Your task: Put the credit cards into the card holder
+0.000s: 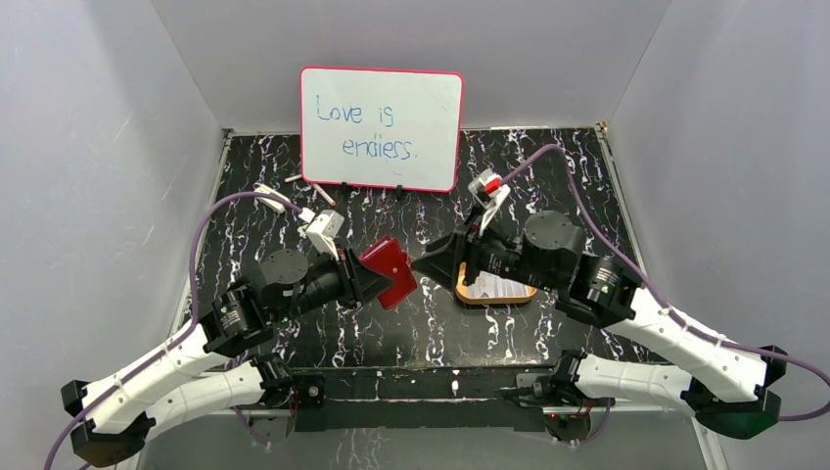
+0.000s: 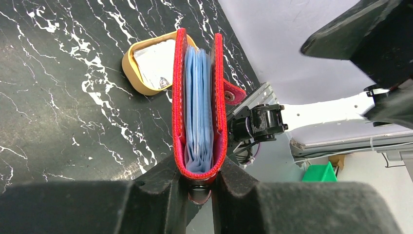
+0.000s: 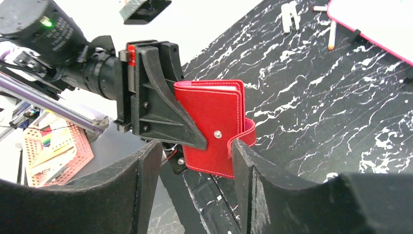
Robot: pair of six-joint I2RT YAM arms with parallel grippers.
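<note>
A red card holder [image 1: 388,270] is held upright by my left gripper [image 1: 361,282], which is shut on it; in the left wrist view its blue plastic sleeves [image 2: 197,109] face up, and its strap with a snap [image 2: 233,93] sticks out at the right. My right gripper [image 1: 435,262] stands just right of the holder, part open, with nothing seen between its fingers; in the right wrist view the holder is beyond them. A yellow tray [image 1: 531,294] with white cards [image 2: 155,63] in it sits on the table behind the right arm.
The whiteboard [image 1: 382,93] stands at the back. Pens [image 3: 332,36] and a small white object [image 1: 269,196] lie at the back left. The dark marble table is clear at the front middle.
</note>
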